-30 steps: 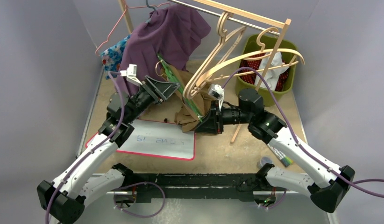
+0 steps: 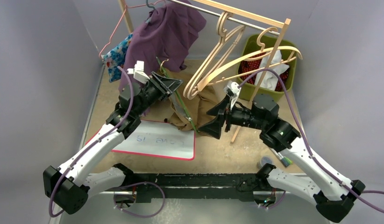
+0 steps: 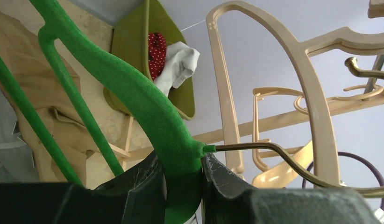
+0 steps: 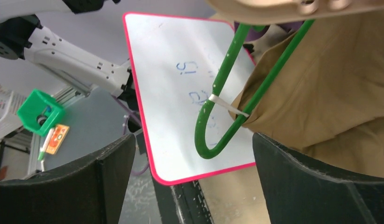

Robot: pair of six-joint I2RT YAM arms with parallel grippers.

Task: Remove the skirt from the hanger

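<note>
A green hanger (image 2: pixel 185 109) slants over a tan skirt (image 2: pixel 206 102) spread on the table. In the left wrist view, the fingers of my left gripper press on both sides of the green hanger (image 3: pixel 134 93), by the base of its metal hook (image 3: pixel 255 146). My right gripper (image 2: pixel 211 120) stands open to the right of the hanger's lower end. The right wrist view shows this rounded end, with its white band (image 4: pixel 227 105), bare and in front of the open fingers. The skirt (image 4: pixel 321 88) lies behind it; whether any cloth touches the hanger is unclear.
Wooden hangers (image 2: pixel 218 60) hang from the rack close to both arms. A purple cloth (image 2: pixel 157 37) hangs at the left, and a green bin (image 2: pixel 269 92) with clothes stands at the back right. A whiteboard (image 2: pixel 157 140) lies at the front.
My right gripper has let go of the hanger's lower end and moved right. The left gripper came up to the hanger and closed around its top; the hanger has turned slightly.
</note>
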